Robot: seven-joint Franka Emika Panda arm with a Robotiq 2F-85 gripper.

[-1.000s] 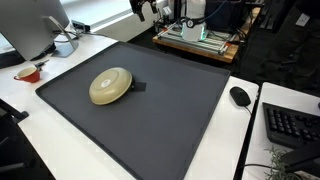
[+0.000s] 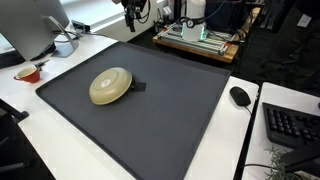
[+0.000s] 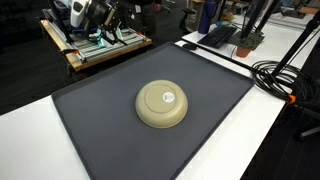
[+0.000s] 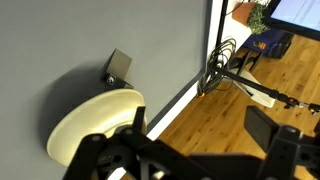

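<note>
A beige bowl (image 2: 110, 86) lies upside down on the dark board (image 2: 185, 110), with a pale round label on its base (image 3: 167, 97). Close against it is a small black object (image 2: 138, 86), also seen beside the bowl (image 4: 90, 128) in the wrist view. The bowl hides that black object in exterior view 2. High up at the back of exterior view 1, well away from the bowl, is my gripper. Its dark fingers are spread apart at the bottom of the wrist view, and the gap between them is empty.
A red cup (image 2: 28, 74) stands beyond the board's left corner. To the right are a mouse (image 2: 240, 97) and a keyboard (image 2: 290, 128). Coiled black cables (image 3: 277, 78) and a potted plant (image 3: 248, 42) sit along the table's edge. Most of the board is bare.
At the top of exterior view 1, my gripper has shifted slightly left and more of it shows. The bowl and the black object have stayed put.
</note>
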